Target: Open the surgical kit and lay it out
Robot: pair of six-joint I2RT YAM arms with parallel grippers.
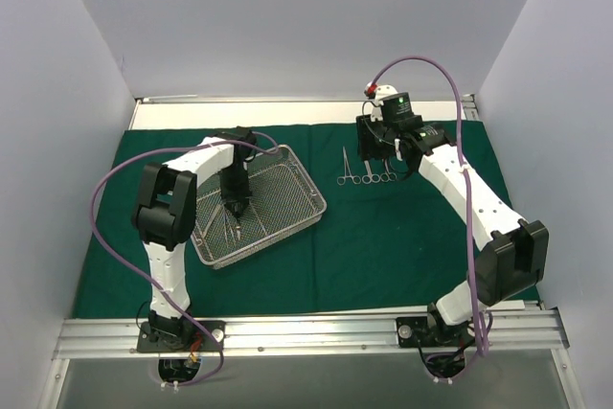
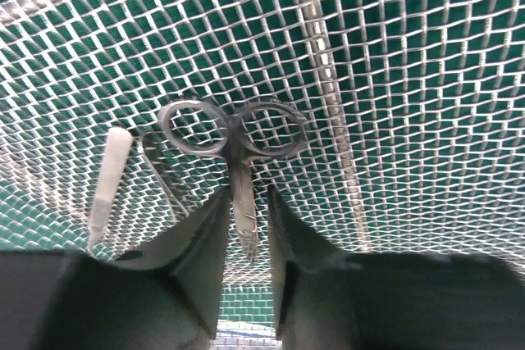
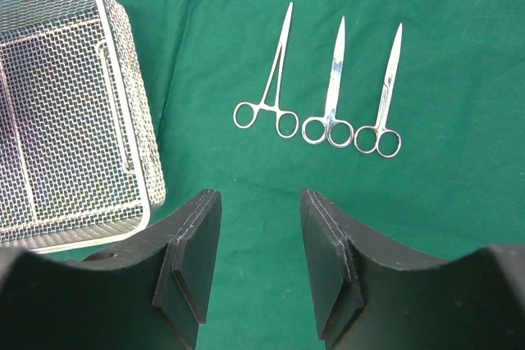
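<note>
A ringed surgical instrument (image 2: 238, 149) lies in the wire mesh tray (image 1: 316, 209). My left gripper is over it, part open, its fingers on either side of the narrow shank; a little space shows to the right of the metal. Left of it in the left wrist view lie a flat-handled tool (image 2: 109, 178) and a thin dark tool (image 2: 162, 171). On the green cloth, a slim ringed clamp (image 3: 271, 88) and two pairs of scissors (image 3: 334, 92) lie in a row, rings toward me. My right gripper hangs open above the cloth, empty.
Green cloth (image 1: 412, 246) covers the table, with bare room in front of the row and to its right. A long wire handle (image 3: 115, 112) lies along the tray's right side. Grey walls (image 1: 57, 141) enclose the table.
</note>
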